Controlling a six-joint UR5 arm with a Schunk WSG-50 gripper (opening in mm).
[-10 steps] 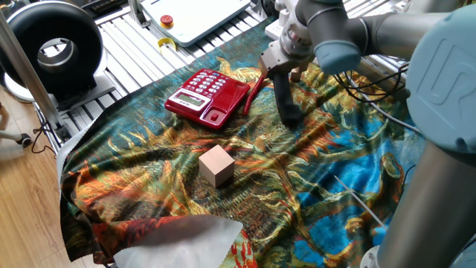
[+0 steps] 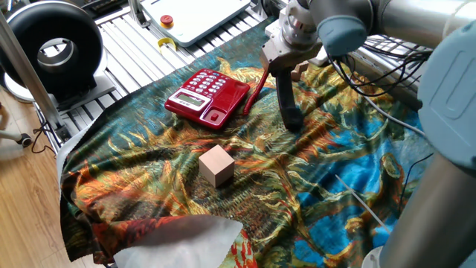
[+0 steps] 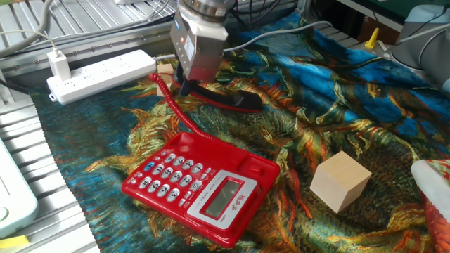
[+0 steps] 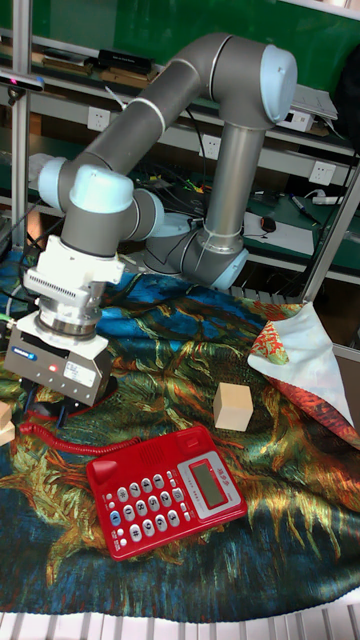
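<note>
A red desk phone (image 2: 207,99) with a keypad lies on the patterned cloth, its cradle empty. Its dark handset (image 3: 228,98) is held at one end by my gripper (image 3: 185,86), whose fingers are shut on it. The handset's other end reaches out low over the cloth; whether it touches cannot be told. A coiled red cord (image 3: 174,105) runs between the handset and the phone. In the third exterior view, the gripper body (image 4: 59,368) largely hides the handset behind the phone.
A pale wooden cube (image 2: 216,165) sits on the cloth in front of the phone. Another wooden block (image 3: 165,76) stands close behind the gripper. A white power strip (image 3: 102,76) lies at the back left, and the cloth's corner (image 4: 301,357) is folded over.
My gripper and the handset have shifted slightly together, towards the right and lower in the first exterior view. The phone and the wooden cube have stayed where they were.
</note>
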